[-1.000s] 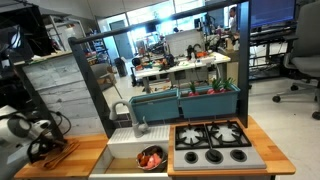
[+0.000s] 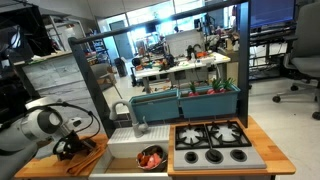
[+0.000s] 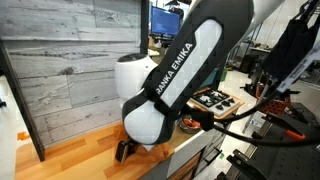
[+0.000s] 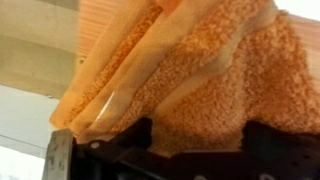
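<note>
An orange terry towel (image 4: 215, 75) lies rumpled on the wooden counter, with folds and a smooth hem band showing in the wrist view. My gripper is right over it, its dark fingers apart and their tips at the cloth; whether they press into it is hard to tell. In exterior view 1 the gripper (image 2: 64, 150) is low at the counter's left end, with the towel (image 2: 85, 158) beside and under it, just left of the sink. From the other side, the towel (image 3: 150, 154) shows partly behind the gripper (image 3: 122, 152).
The sink (image 2: 126, 150) is right of the towel, with a metal pot (image 2: 152, 158) of red items in it. A faucet (image 2: 122, 110) rises behind. Farther right stands a gas stove (image 2: 212, 143). A grey plank wall (image 3: 75, 75) backs the counter.
My arm was farther left about a second ago and has come right, toward the sink. The orange cloth now shows farther right, near the sink's left edge. The pot and stove have not moved.
</note>
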